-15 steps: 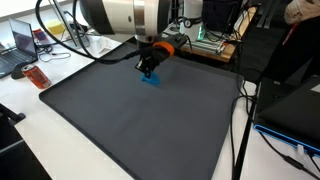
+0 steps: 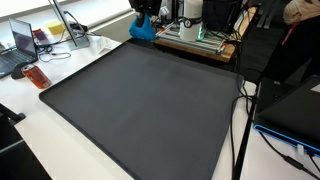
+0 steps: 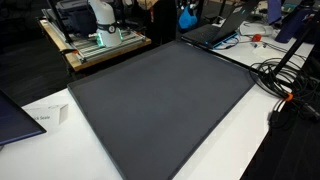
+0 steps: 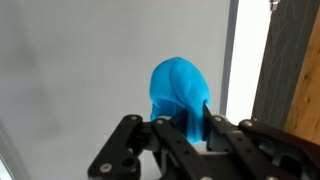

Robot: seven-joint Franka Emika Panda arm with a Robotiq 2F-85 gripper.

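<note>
A crumpled blue cloth (image 4: 180,85) is pinched in my gripper, which is shut on it; the cloth covers the fingertips in the wrist view. In exterior view 1 the same cloth (image 2: 142,27) hangs at the top edge, high above the dark mat (image 2: 140,105). Exterior view 2 has the cloth (image 3: 187,17) at its top edge, with most of the arm out of frame. Nothing lies on the mat.
Towards the back left stand a red can (image 2: 37,76), a small white box (image 2: 97,44) and a laptop (image 2: 25,38). A cable (image 3: 262,72) runs over the mat's edge. The mat itself is clear.
My gripper has carried the blue cloth up, high above the mat. The arm has mostly left exterior view 1.
</note>
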